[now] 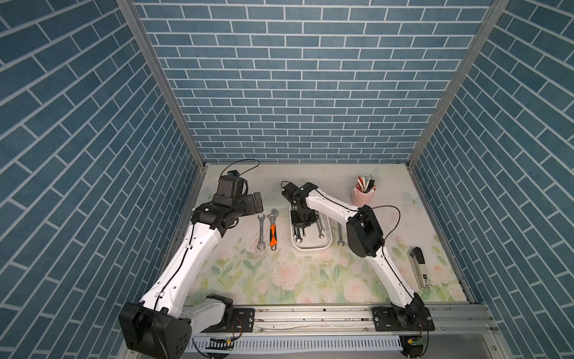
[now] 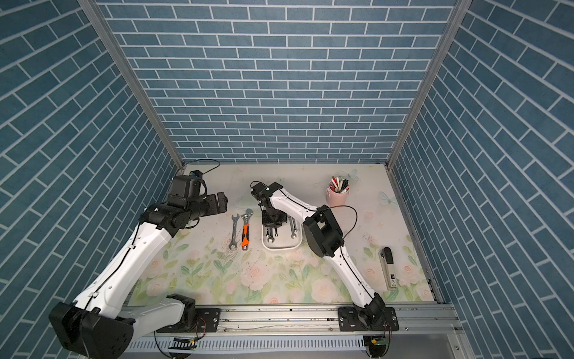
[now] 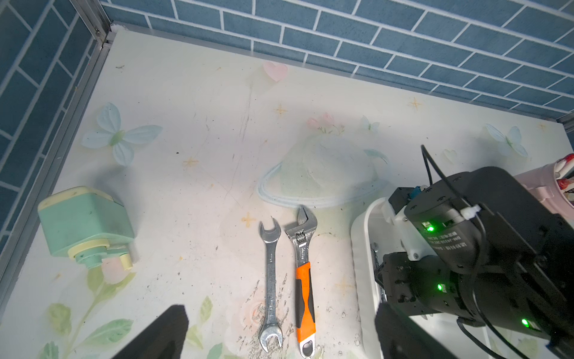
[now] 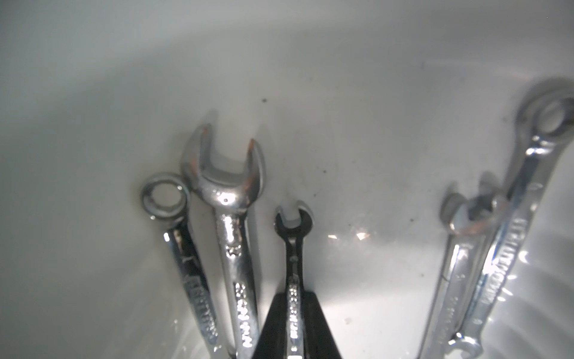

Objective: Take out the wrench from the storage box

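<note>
Inside the white storage box [image 1: 312, 247], my right gripper is shut on a small open-ended wrench [image 4: 293, 251], its dark fingers on both sides of the shaft. To the left in the right wrist view lie a larger wrench [image 4: 230, 197] and a ring-ended wrench [image 4: 179, 239]. Two more, an open-ended wrench [image 4: 457, 263] and a long ring-ended wrench [image 4: 526, 173], rest against each other on the right. My left gripper hangs over the table left of the box, its fingers wide apart, gripping nothing.
On the table left of the box lie a double open-ended wrench [image 3: 270, 287] and an orange-handled adjustable wrench [image 3: 303, 287]. A green pencil sharpener [image 3: 83, 224] is farther left. Right of the box are another wrench [image 1: 340, 234], a pink cup [image 1: 363, 196] and a stapler [image 1: 419, 269].
</note>
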